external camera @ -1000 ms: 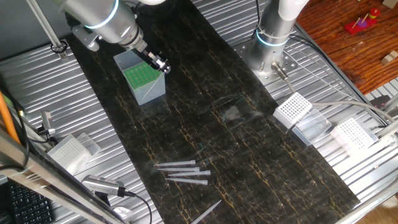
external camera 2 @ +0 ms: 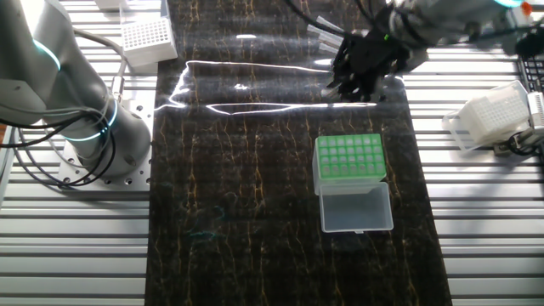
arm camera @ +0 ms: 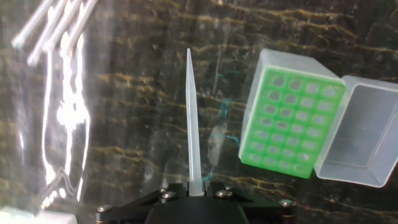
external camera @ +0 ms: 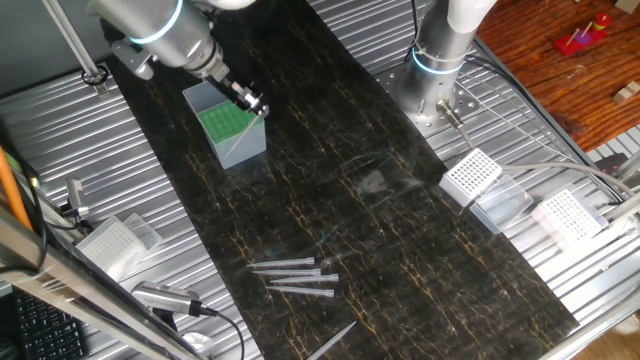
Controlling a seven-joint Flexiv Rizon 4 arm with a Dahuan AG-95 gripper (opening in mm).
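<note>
In the wrist view a clear pipette tip (arm camera: 193,124) points away from my gripper, its wide end pinched between the fingers. Right of it lies the rack box with a green holed top (arm camera: 292,121), its clear lid (arm camera: 364,132) open at the side. Exterior view 1 has my gripper (external camera: 257,107) over the right part of the green rack (external camera: 225,122), the held tip slanting down-left across the box. In exterior view 2 the gripper is dark and blurred above the rack box (external camera 2: 350,159). More loose tips (external camera: 303,290) rest on the dark board.
White racks (external camera: 470,175) stand on the right-hand slats, another (external camera: 110,247) on the left. Another arm (external camera: 430,70) rises at the back right. One more tip (external camera: 332,341) lies near the front edge. Mid-board is mostly clear.
My gripper has shifted slightly left over the rack box, with the tip still in it. The box and loose tips have not moved.
</note>
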